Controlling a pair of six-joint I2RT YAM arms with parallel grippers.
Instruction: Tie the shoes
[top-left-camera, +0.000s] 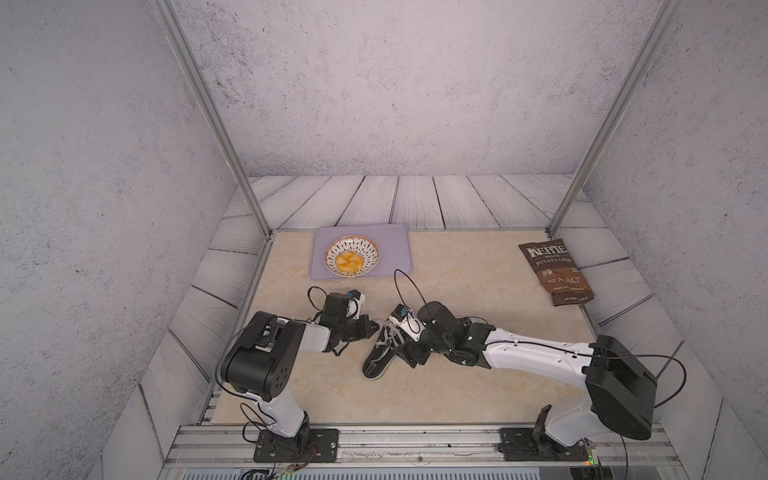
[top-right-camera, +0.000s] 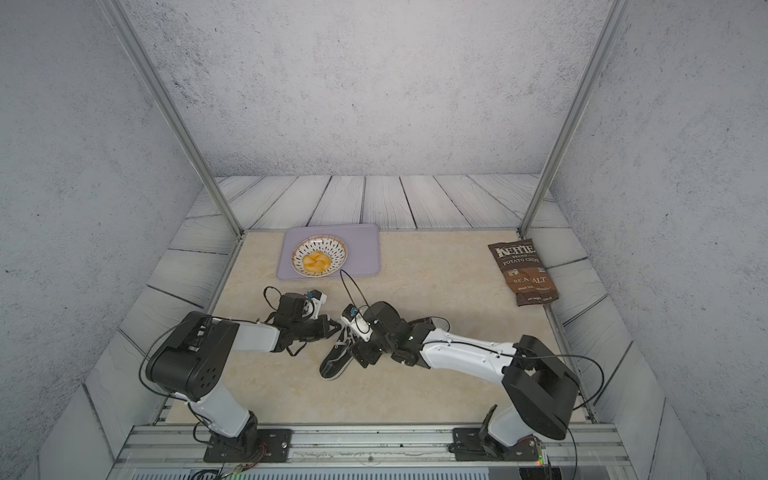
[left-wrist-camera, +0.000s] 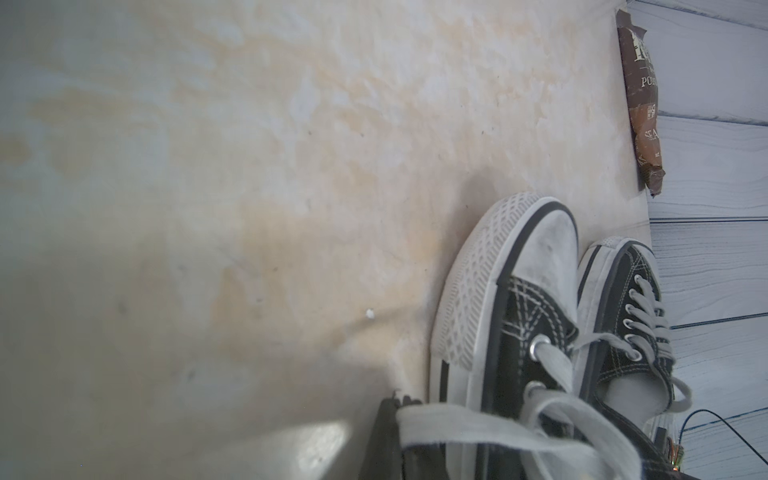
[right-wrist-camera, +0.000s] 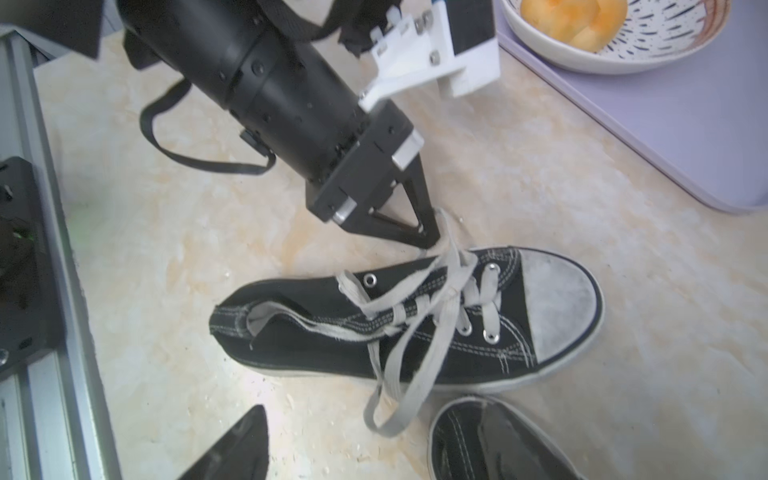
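Note:
A black canvas shoe with a white toe cap (right-wrist-camera: 564, 304) lies sole down, its white lace (right-wrist-camera: 436, 344) crossed over the tongue with a loop hanging over the near side. My left gripper is shut on a strand of lace at the shoe's far side; in the left wrist view that flat strand (left-wrist-camera: 472, 428) runs from its fingertips to the shoe. My right gripper stands open beside the shoe's other side, nothing between its fingers. A second black shoe sits close by, partly hidden by a right finger; its laces (left-wrist-camera: 644, 320) show in the left wrist view.
Behind the shoes, a patterned bowl (top-left-camera: 328, 260) of orange pieces stands on a lilac mat (top-left-camera: 396, 248). A brown chip bag (top-left-camera: 557, 272) lies at the right edge. The table between mat and bag is clear.

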